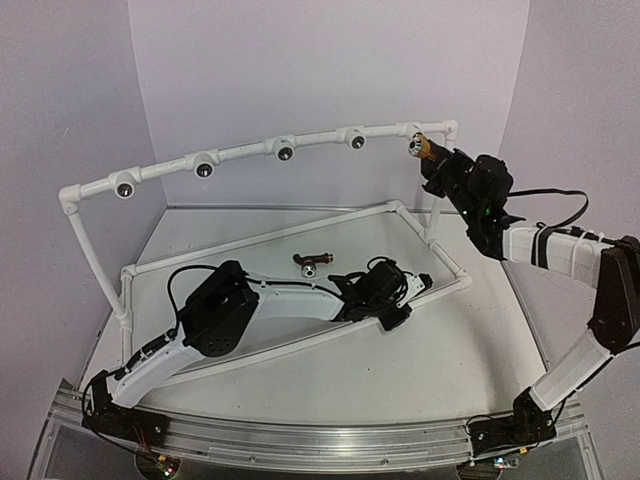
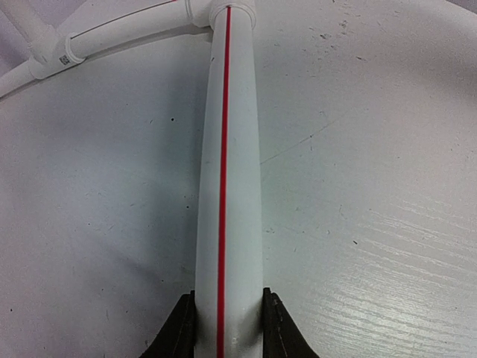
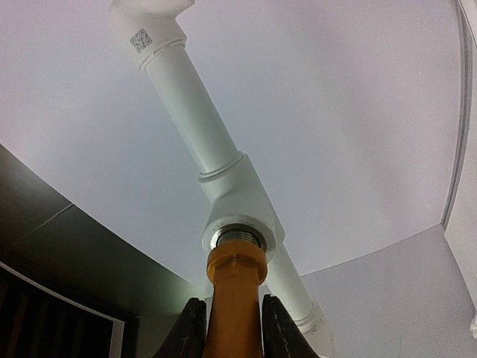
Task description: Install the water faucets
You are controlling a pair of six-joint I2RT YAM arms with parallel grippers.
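An orange-brown faucet (image 3: 235, 298) is gripped by my right gripper, its threaded end at the mouth of the rightmost tee socket (image 3: 242, 224). Some thread shows at the mouth; how deep it sits, I cannot tell. In the top view this faucet (image 1: 425, 149) hides the mouth of that tee. A second, brown faucet (image 1: 315, 259) lies on the white board inside the base frame. Down at the front base pipe (image 2: 242, 179), my left gripper has its fingers against both sides, shut on it.
The white top pipe (image 1: 243, 152) carries several tees with empty dark sockets, such as the leftmost tee (image 1: 124, 184). Its right post (image 1: 435, 215) stands close to the right arm. The board's front right (image 1: 450, 360) is clear.
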